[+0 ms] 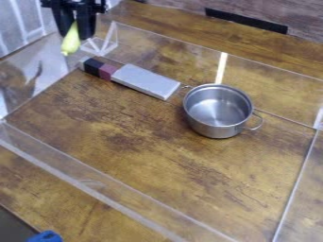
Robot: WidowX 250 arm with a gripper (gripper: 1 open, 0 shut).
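My gripper [74, 19] is at the top left, partly cut off by the frame, shut on a pale yellow-green elongated object [71, 40] that hangs below it. A silver metal pot [217, 110] with two handles stands right of centre on the wooden table [151, 175]. A grey flat slab [145, 80] with a dark red and black end [98, 68] lies left of the pot, below and right of the held object.
Clear plastic walls and edges border the work area. A small blue item [45, 235] sits at the bottom left corner. The middle and lower table is bare.
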